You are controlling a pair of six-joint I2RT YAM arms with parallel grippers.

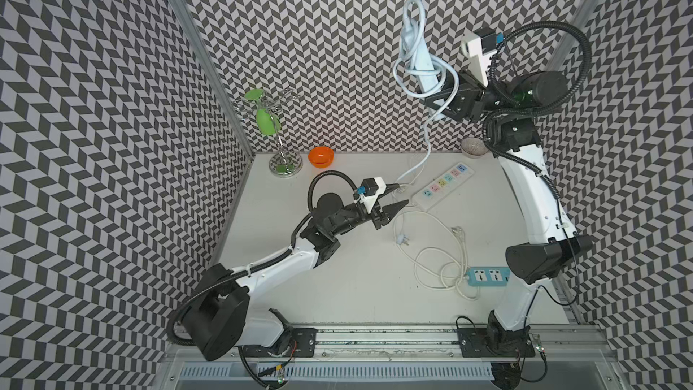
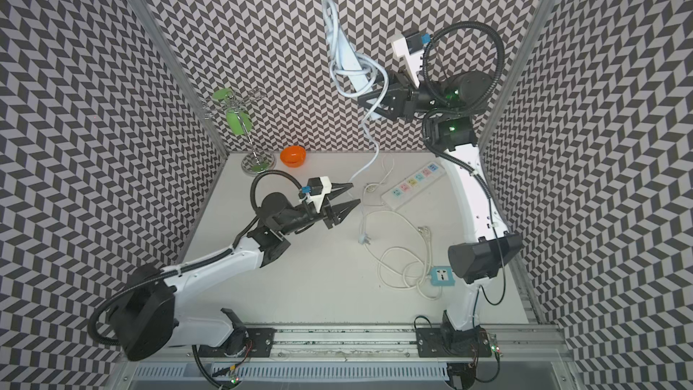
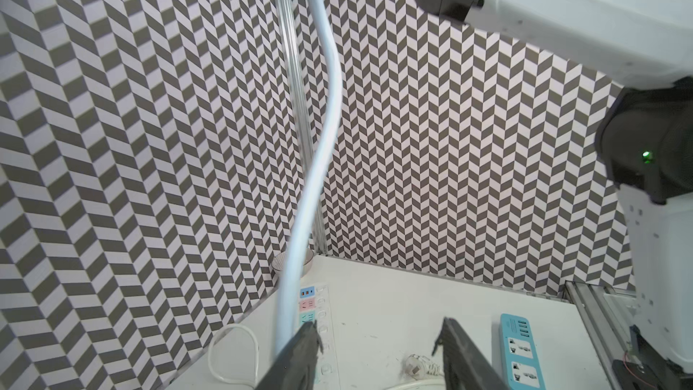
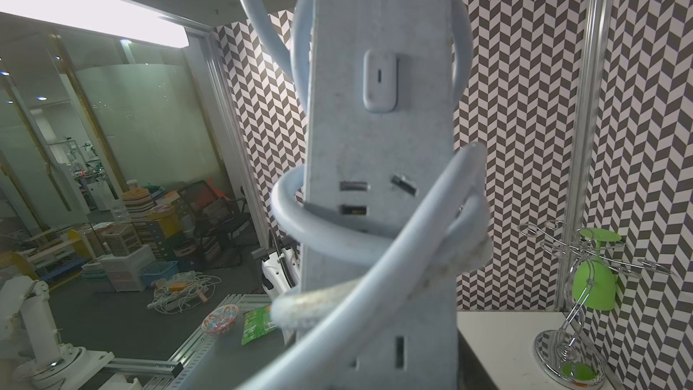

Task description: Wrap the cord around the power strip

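A pale blue power strip [image 1: 421, 61] hangs high at the back, with my right gripper [image 1: 434, 107] shut on its lower end. Loops of its thick blue cord [image 4: 339, 238] cross the strip's face and pass around its sides; one large loop stands out past the far end. The cord's free tail [image 2: 375, 148] drops toward my left gripper [image 2: 356, 193], which is open above the table. In the left wrist view that tail [image 3: 317, 166] runs down outside the left finger; whether they touch I cannot tell. Below the left gripper, the plug [image 1: 402, 239] shows.
Under the tail lies a white strip [image 1: 444, 185] with coloured sockets. A second blue strip [image 1: 488, 276] and its coiled white cord [image 1: 440, 267] lie front right. An orange bowl [image 1: 321, 157] and a metal stand [image 1: 285, 164] with green pieces occupy the back left. The table's front left is clear.
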